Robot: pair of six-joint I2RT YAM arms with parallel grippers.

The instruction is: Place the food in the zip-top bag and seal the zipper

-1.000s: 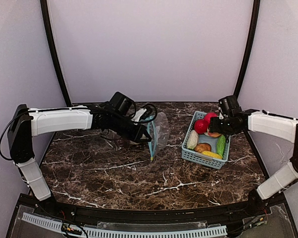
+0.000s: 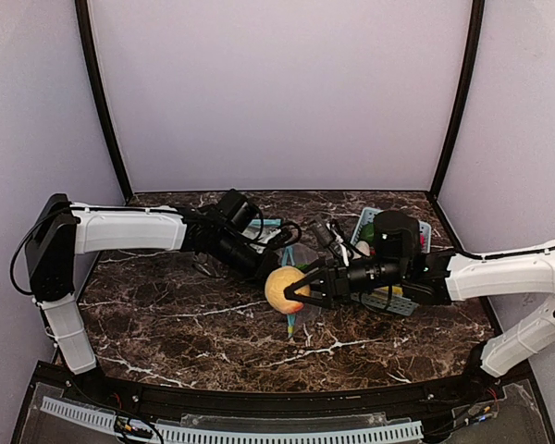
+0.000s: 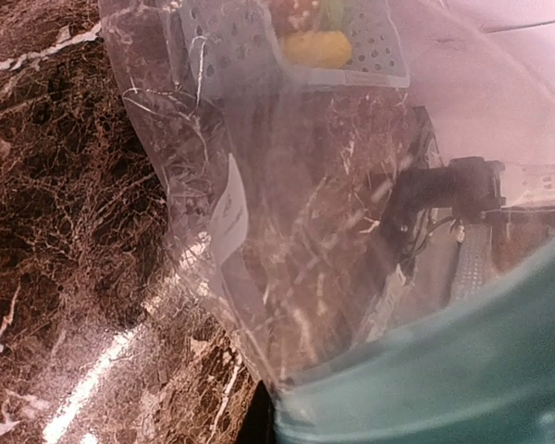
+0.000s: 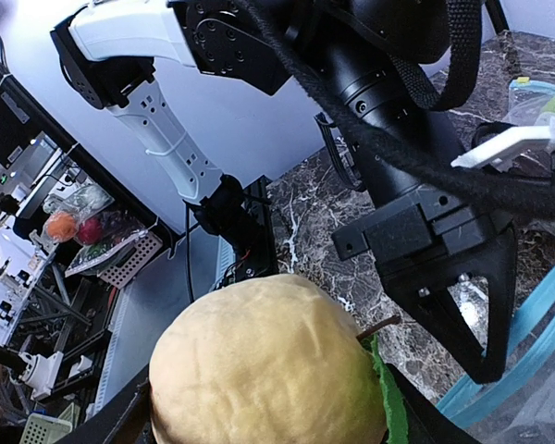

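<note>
A round, pale yellow peach (image 2: 281, 289) with a stem and a green leaf fills the lower middle of the right wrist view. My right gripper (image 2: 301, 289) is shut on it, holding it above the table's middle, close beside the left gripper. The clear zip bag hangs upright with its mouth spread; its blue zip strip (image 4: 527, 324) shows in the right wrist view. My left gripper is shut at the bag's rim, thin film at its fingertip (image 3: 259, 421). From above, the peach and arms hide much of the bag.
A light blue basket (image 2: 388, 303) with other produce stands on the right, partly under my right arm. Behind the left gripper, another blue-zipped bag (image 4: 532, 86) with something green inside lies on the table. The front of the marble table is clear.
My right gripper has lifted the peach from the basket and carried it left to the bag's mouth. The left gripper and bag have shifted slightly toward the front.
</note>
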